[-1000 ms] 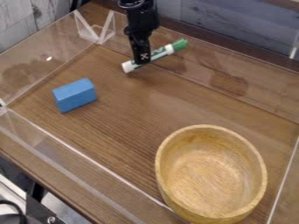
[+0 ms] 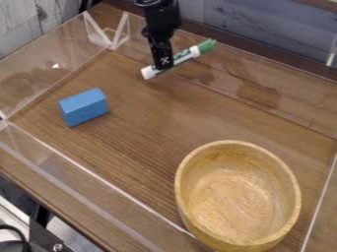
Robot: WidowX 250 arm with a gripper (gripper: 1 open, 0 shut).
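My black gripper (image 2: pixel 161 61) reaches down from the top of the view, shut on a white tube with a green end (image 2: pixel 190 53), held at a slant near the back of the wooden table. Its fingertips are small and dark, partly over the tube.
A blue block (image 2: pixel 83 106) lies at the left. A large yellow bowl (image 2: pixel 238 193) stands at the front right. The middle of the table (image 2: pixel 158 138) is clear. Walls border the table at the back and left.
The gripper and the tube have shifted very slightly to the right. The block and bowl have not moved.
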